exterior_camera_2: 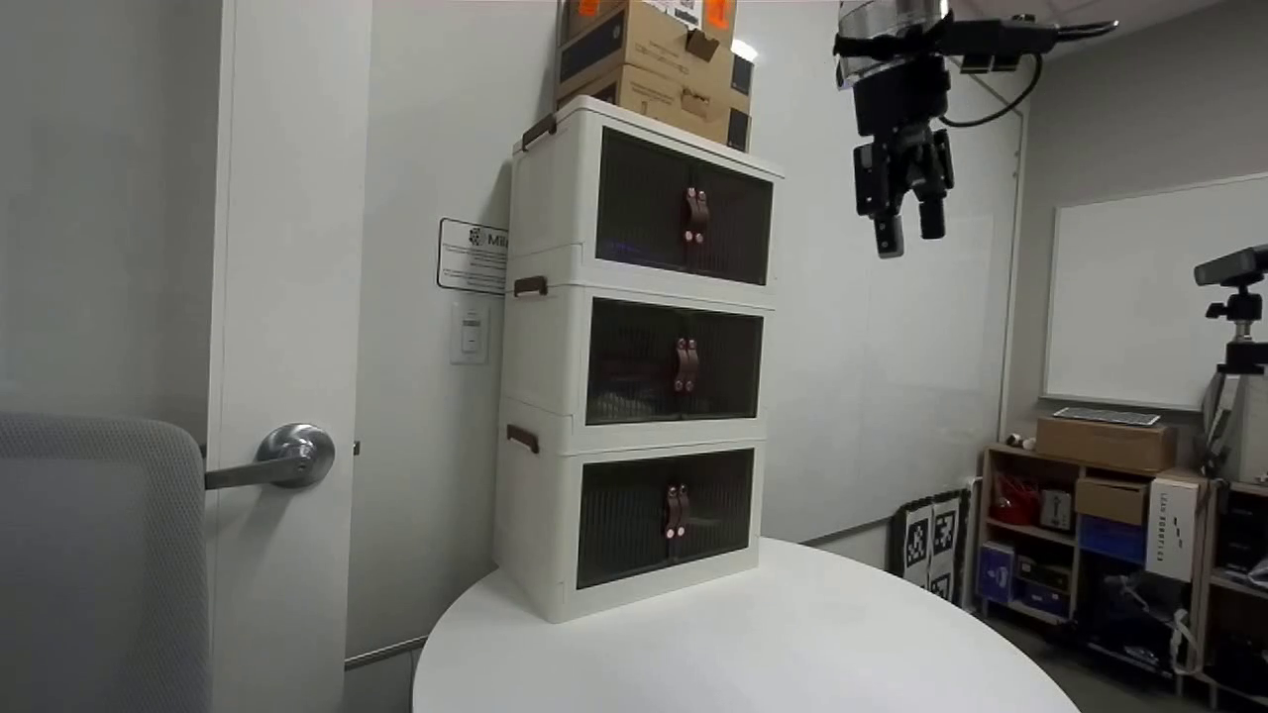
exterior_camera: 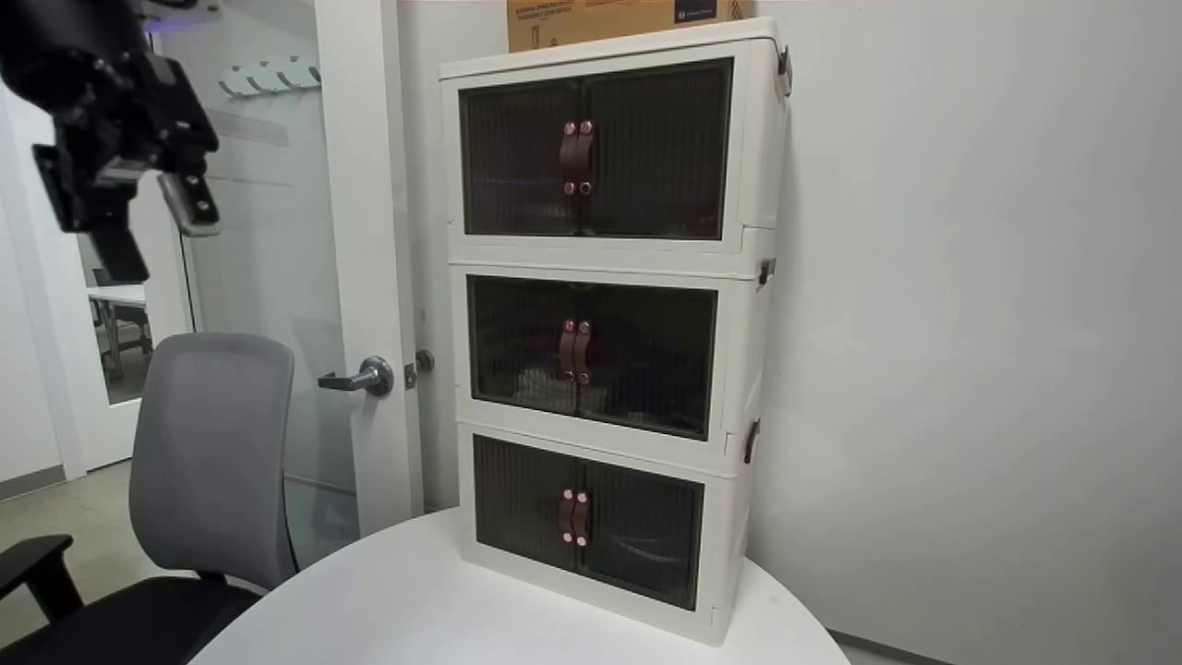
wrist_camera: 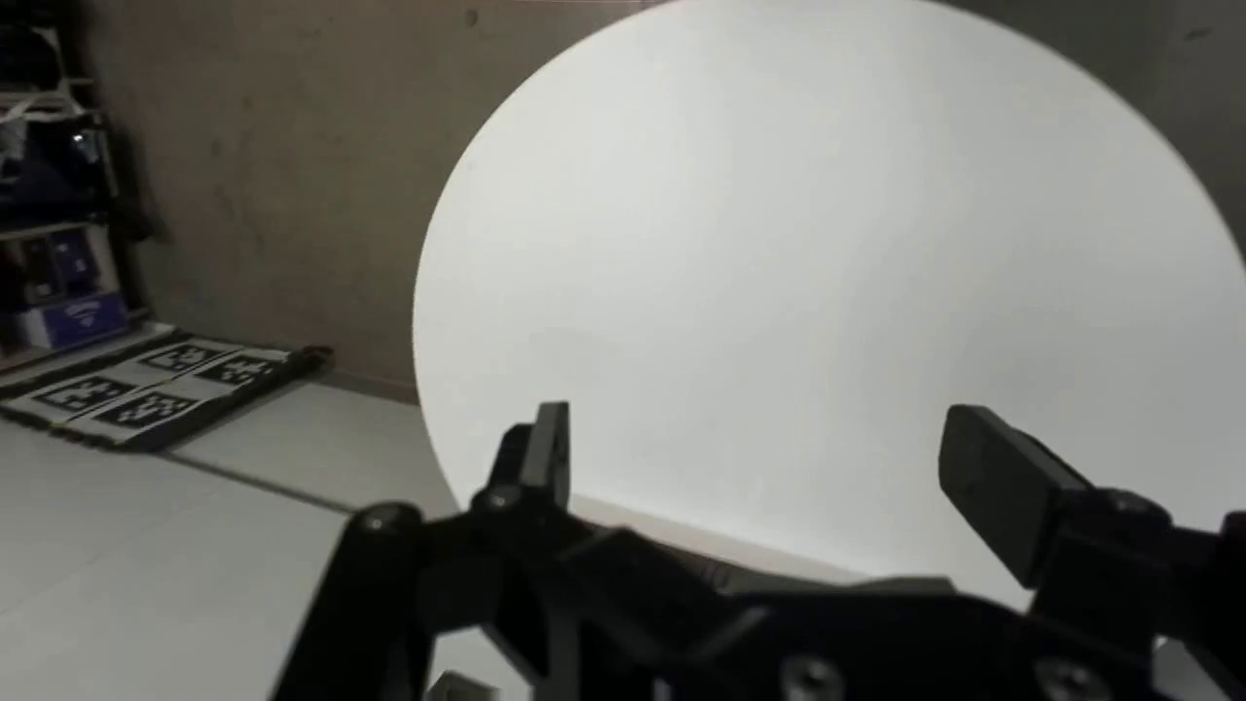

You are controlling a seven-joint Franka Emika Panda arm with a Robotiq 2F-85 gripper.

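Observation:
My gripper [exterior_camera_2: 910, 240] hangs in the air, open and empty, its fingers pointing down; it is to the right of the cabinet in the second exterior view. At the upper left of the first exterior view, the same gripper [exterior_camera: 164, 249] shows well apart from the cabinet. A white cabinet [exterior_camera: 737, 332] of three stacked units stands on a round white table [exterior_camera: 399, 598]. Its top doors [exterior_camera_2: 648, 196], middle doors [exterior_camera_2: 636, 356] and bottom doors [exterior_camera_2: 624, 523] are dark, ribbed and closed, each pair with brown strap handles at the centre. From the wrist, bare tabletop [wrist_camera: 794, 257] lies below the spread fingers [wrist_camera: 993, 479].
Cardboard boxes [exterior_camera_2: 648, 53] sit on top of the cabinet. A grey chair [exterior_camera: 211, 454] and a door with a lever handle [exterior_camera: 360, 379] are on the left. The tabletop in front of the cabinet is clear. Shelves [exterior_camera_2: 1088, 499] stand far right.

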